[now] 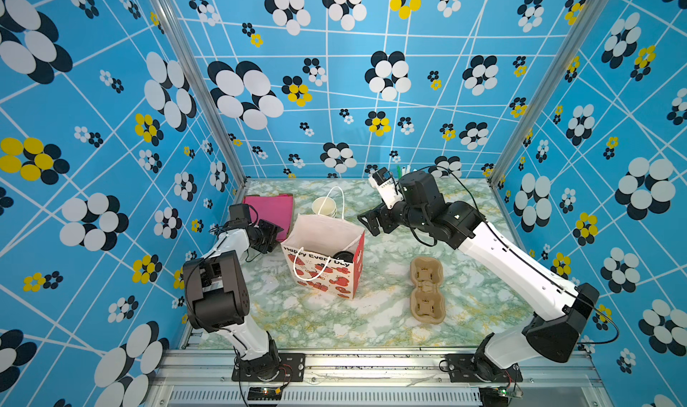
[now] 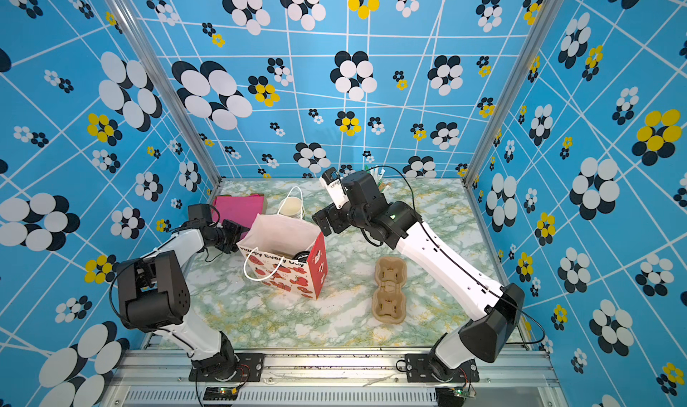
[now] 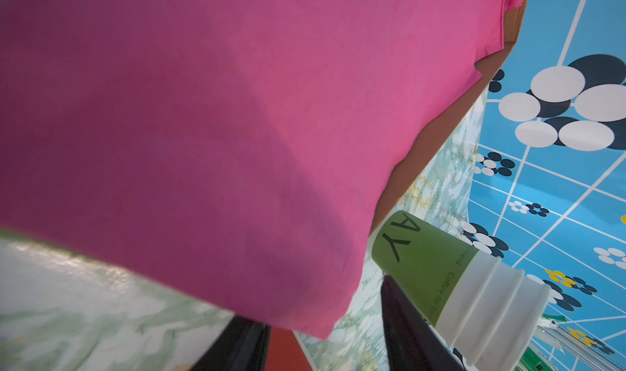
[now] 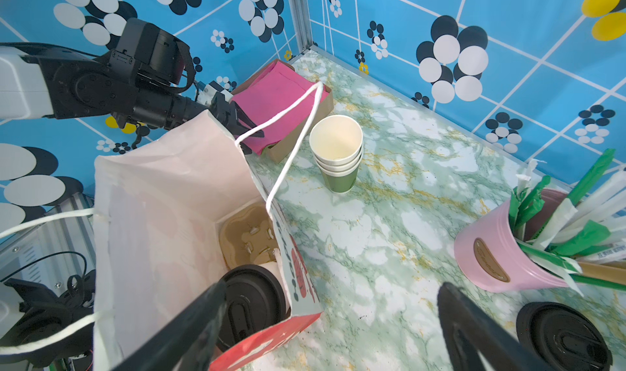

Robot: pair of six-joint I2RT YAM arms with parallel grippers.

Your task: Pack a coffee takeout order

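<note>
A paper bag (image 1: 322, 263) stands on the table with a black lid (image 4: 251, 309) and a cardboard carrier inside. My left gripper (image 1: 268, 236) is at pink napkins (image 1: 266, 210) in a cardboard box. In the left wrist view a napkin corner lies between or just above its parted fingers; a grip cannot be told. My right gripper (image 1: 375, 221) hangs open above the table, right of the bag. A stack of paper cups (image 4: 335, 159) stands behind the bag, beside the napkins.
A pink holder (image 4: 489, 247) of straws stands at back right, near another black lid (image 4: 564, 338). A cardboard cup carrier (image 2: 390, 289) lies at front right. Table between bag and carrier is clear.
</note>
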